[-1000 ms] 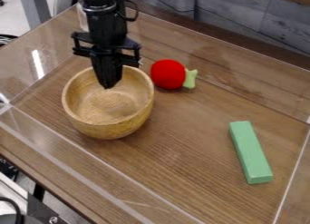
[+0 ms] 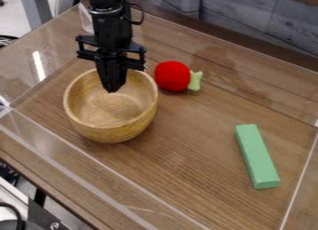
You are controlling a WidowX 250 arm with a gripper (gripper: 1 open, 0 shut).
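The black gripper (image 2: 112, 60) hangs over the back rim of a tan bowl (image 2: 111, 117), its fingers pointing down; whether anything is between them is too small to tell. A red round object with a green top (image 2: 172, 75) lies just right of the gripper and behind the bowl's right side.
A light green bar (image 2: 256, 155) lies on the wooden table at the right. A clear item (image 2: 96, 20) stands behind the arm. The table's middle and front right are bare; a dark cable sits at the lower left edge.
The gripper has shifted slightly down and right over the bowl's back rim. The other objects look unmoved.
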